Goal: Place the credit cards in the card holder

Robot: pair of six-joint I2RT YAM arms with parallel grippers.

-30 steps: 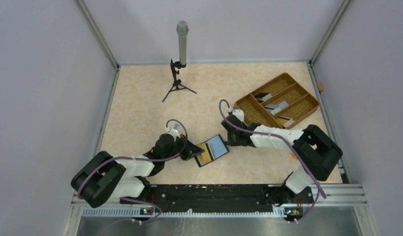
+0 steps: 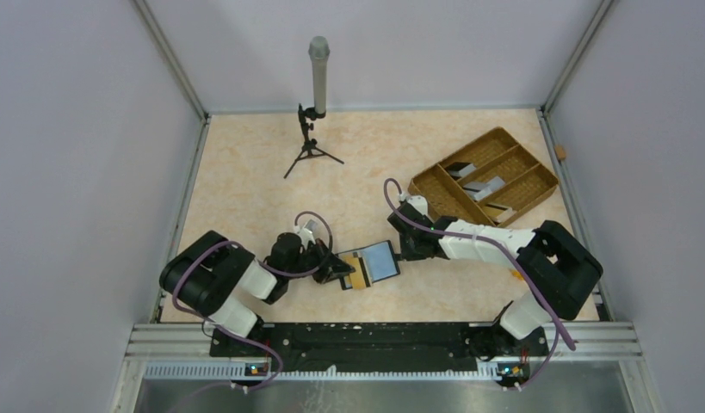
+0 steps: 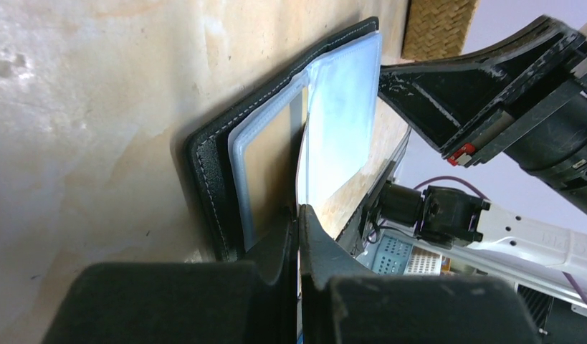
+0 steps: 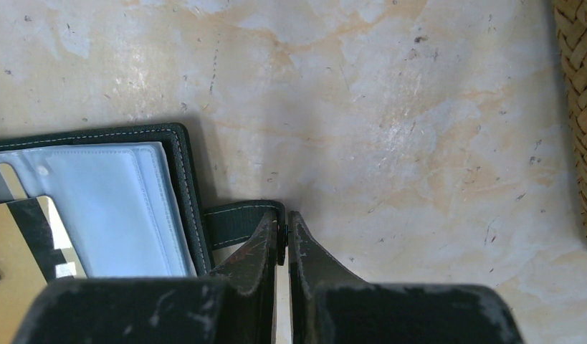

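Note:
The card holder (image 2: pixel 383 261) lies open on the table, black outside with pale blue sleeves. Its short black strap (image 4: pixel 240 222) reaches into my right gripper, which is shut on its end. A gold card (image 4: pixel 11 251) with a black stripe lies over the blue sleeve in the right wrist view. Edge-on in the left wrist view, this card rises between the fingertips of my left gripper, shut on it. Beneath it, something gold (image 3: pixel 269 158) shows inside the left sleeve. Whether the held card's far edge is in a slot cannot be told.
A woven tray (image 2: pixel 435 194) with several compartments holding cards stands at the back right. A tripod (image 2: pixel 309 155) with a grey cylinder is at the back left. The table between the tripod and the tray is bare.
My left arm has swung to the right and its hand has turned, the gold card tilting with it. The holder has rotated slightly to lie straighter. The right arm has barely shifted.

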